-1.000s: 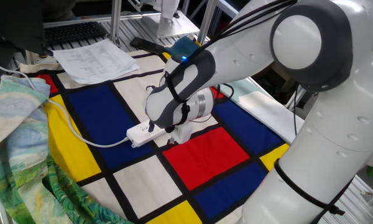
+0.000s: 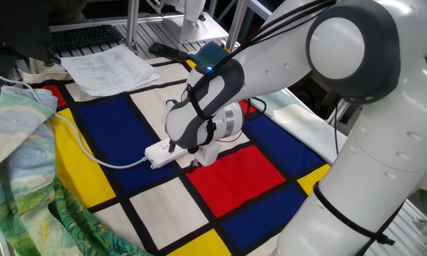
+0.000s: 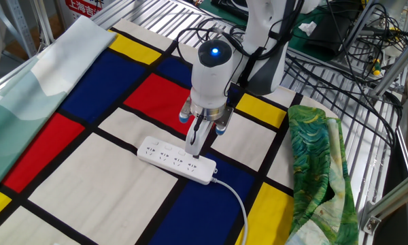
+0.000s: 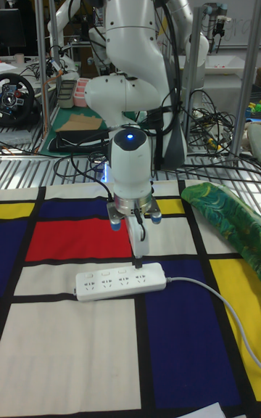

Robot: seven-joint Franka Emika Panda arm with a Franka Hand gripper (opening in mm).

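A white power strip (image 3: pixel 175 160) with several sockets and a row of switches lies flat on the patterned cloth, its white cord (image 3: pixel 239 199) leaving from one end. My gripper (image 3: pixel 195 156) points down over the cord end of the strip. Its dark tip (image 4: pixel 138 266) meets or hangs just above the strip's switch-side edge; which of the two is unclear. Seen edge-on, the fingers overlap, so their opening does not show. In exterior view 1 the wrist covers much of the strip (image 2: pixel 157 153). Nothing held is visible.
The cloth (image 3: pixel 102 187) around the strip is mostly clear. A crumpled green painted fabric (image 3: pixel 319 170) lies to one side, and a pale fabric (image 3: pixel 44 99) opposite. Papers (image 2: pixel 108 70) rest near a keyboard (image 2: pixel 85 37). Loose cables hang around the arm.
Compared with one second ago, my wrist sits very slightly lower and to the left in exterior view 1. It looks almost where it was about a second ago. The power strip has not visibly moved.
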